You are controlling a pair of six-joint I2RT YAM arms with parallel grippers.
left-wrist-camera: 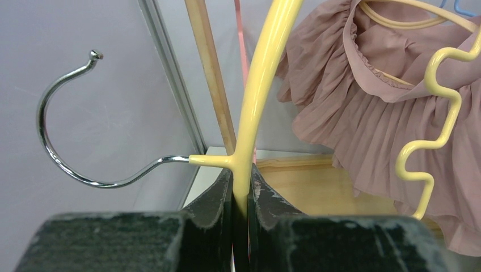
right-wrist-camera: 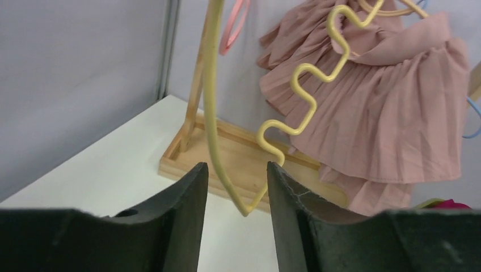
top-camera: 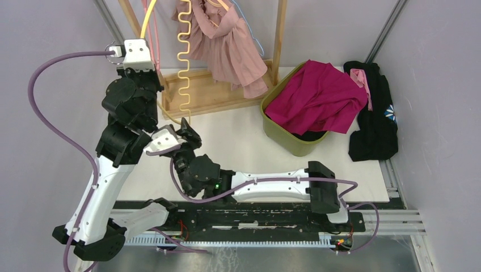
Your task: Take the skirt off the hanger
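A pink skirt [top-camera: 232, 51] hangs on a yellow hanger on the rack, right of a yellow wavy hanger [left-wrist-camera: 442, 130]. My left gripper is shut on that yellow hanger's straight bar, below its metal hook [left-wrist-camera: 57, 147]; no skirt hangs from it. My right gripper is part open, its fingertips at the lower corner of the same yellow hanger, which lies between them in the right wrist view. The pink skirt [right-wrist-camera: 380, 124] is behind, at the upper right in that view.
A wooden rack [top-camera: 279, 28] stands at the back. An olive basket [top-camera: 289, 144] with magenta cloth is on the right, beside folded black clothing [top-camera: 371, 136]. The white table [top-camera: 340, 181] is clear in front.
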